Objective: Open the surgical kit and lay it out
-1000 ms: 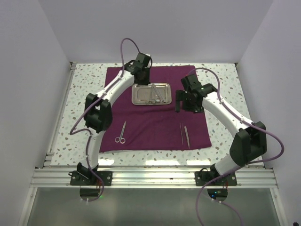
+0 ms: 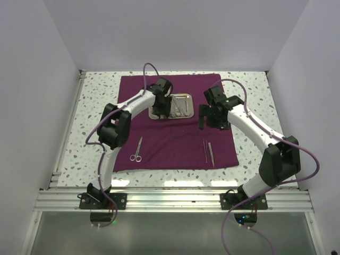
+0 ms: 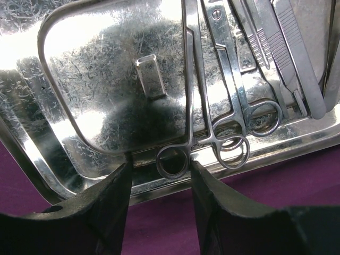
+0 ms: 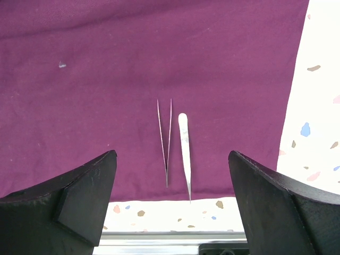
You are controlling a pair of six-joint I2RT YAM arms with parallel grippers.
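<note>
The metal tray sits on the purple cloth, holding scissor-like instruments and flat forceps. My left gripper is over the tray's near edge, part open, its fingertips either side of a ring handle of the leftmost instrument. My right gripper stands open above the cloth right of the tray, nothing between its fingers. Below it lie tweezers and a slim handle-like tool. Scissors lie on the cloth at lower left.
The speckled table top surrounds the cloth. The middle and lower part of the cloth between the scissors and the tweezers is clear.
My left gripper has come down and toward the viewer, from behind the tray to over its near edge. The right arm has shifted only slightly.
</note>
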